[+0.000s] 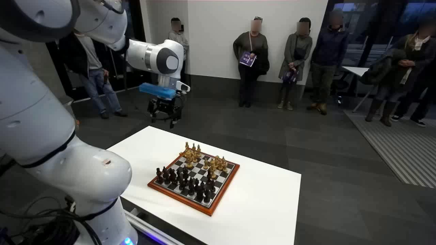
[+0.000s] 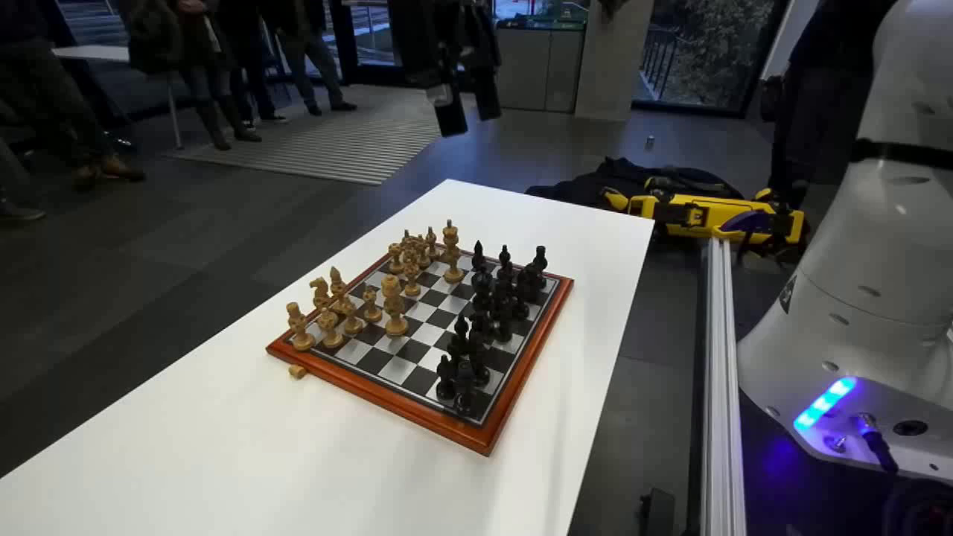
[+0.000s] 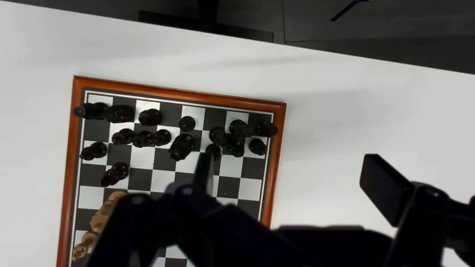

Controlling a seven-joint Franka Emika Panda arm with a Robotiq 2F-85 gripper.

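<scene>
A chessboard with a reddish wooden rim rests on the white table. Dark pieces stand along one side. Light brown pieces occupy the opposite side, some standing farther in. A small light brown piece lies on the table just outside the rim. High above the table, clear of every piece, hangs my gripper. It is open with nothing held, its fingers wide apart in the wrist view. There, its dark body hides part of the board and some light pieces.
Bare tabletop surrounds the board. My arm's base stands beside the table. Several people are standing back along the wall and windows. A yellow and black machine lies on the floor past the table's far end.
</scene>
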